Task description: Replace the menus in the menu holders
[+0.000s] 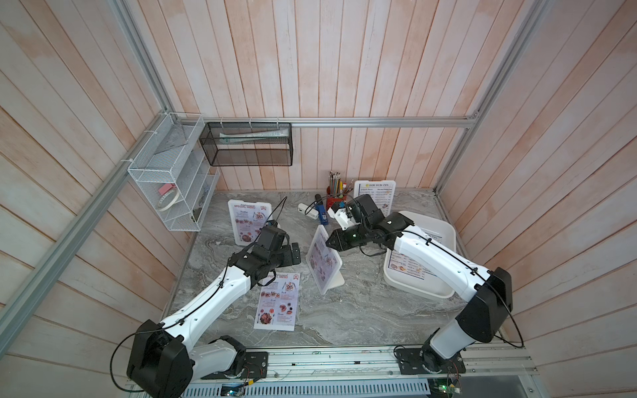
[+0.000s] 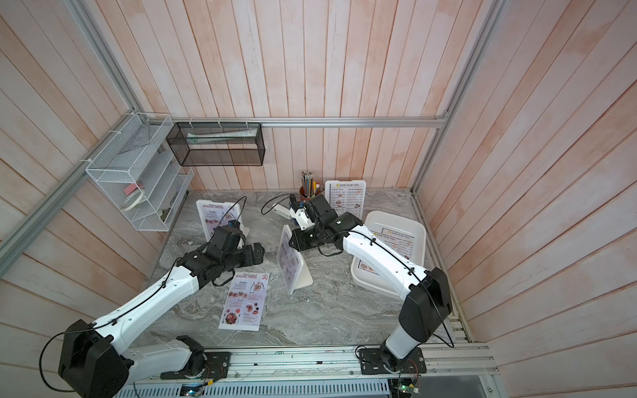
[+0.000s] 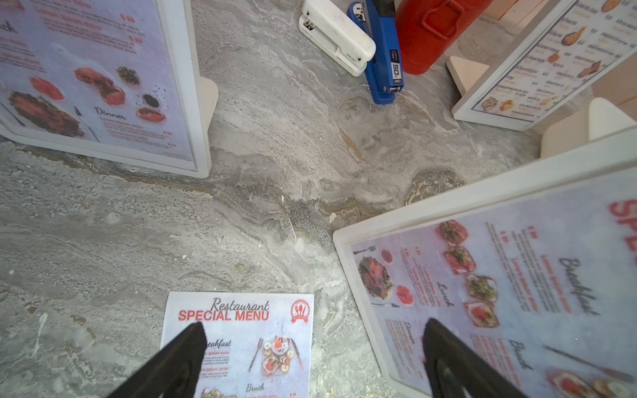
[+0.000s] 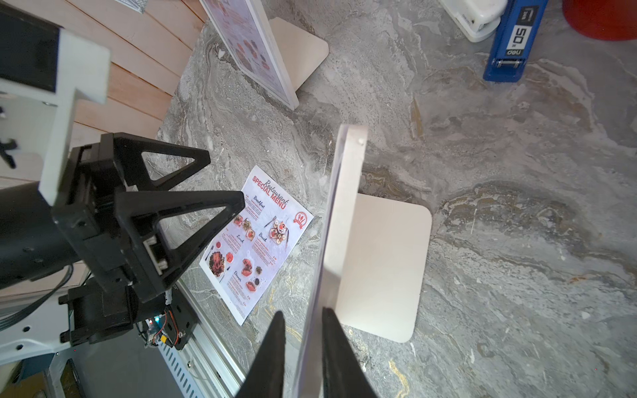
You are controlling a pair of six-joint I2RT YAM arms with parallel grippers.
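A middle menu holder (image 1: 321, 262) stands side-on with a special menu inside. My right gripper (image 1: 335, 240) is at its top edge, fingertips either side of it in the right wrist view, fingers part open; whether they touch is unclear. My left gripper (image 1: 292, 255) hovers open and empty left of that holder, above a loose special menu sheet (image 1: 277, 308) on the counter. A second special menu holder (image 1: 249, 219) stands back left; a holder with another menu (image 1: 375, 192) stands back right.
A white tray (image 1: 421, 285) with menu sheets lies right. Staplers (image 1: 321, 213) and a red pen cup (image 3: 431, 30) are at the back. Wire shelves (image 1: 166, 172) hang left. The front middle counter is clear.
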